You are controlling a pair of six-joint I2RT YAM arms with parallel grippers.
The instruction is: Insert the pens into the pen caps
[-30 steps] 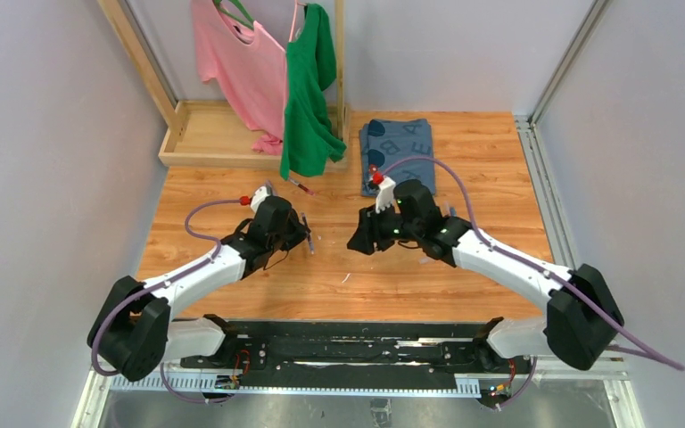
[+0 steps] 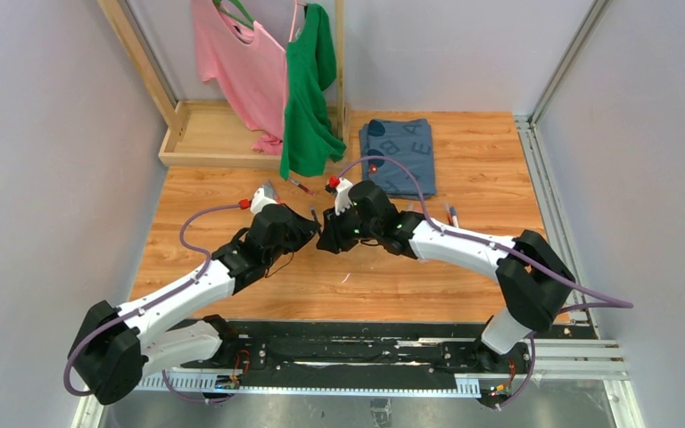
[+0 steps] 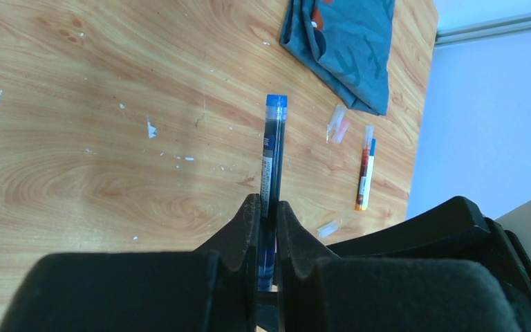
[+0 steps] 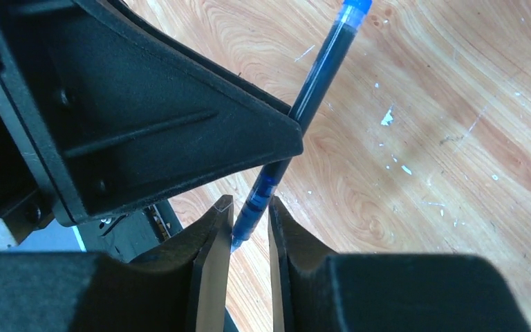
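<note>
A dark blue pen [image 3: 272, 152] stands between the two grippers at mid table. My left gripper is shut on it, with the blue top end sticking out. My right gripper meets the pen's lower end; in the right wrist view its fingertips stand slightly apart around that end, so whether they grip it is unclear. Two pens [image 3: 365, 166] lie at the right of the table. Clear caps [image 3: 337, 124] lie by the cloth, and another clear piece [image 3: 328, 228] lies nearer the grippers.
A folded blue cloth [image 2: 397, 156] lies at back right. A wooden rack [image 2: 187, 153] with hanging shirts stands at back left. Another pen [image 2: 301, 185] lies in front of it. The front of the table is mostly clear.
My right gripper has moved left to meet the held pen. My left gripper has moved slightly right with the pen.
</note>
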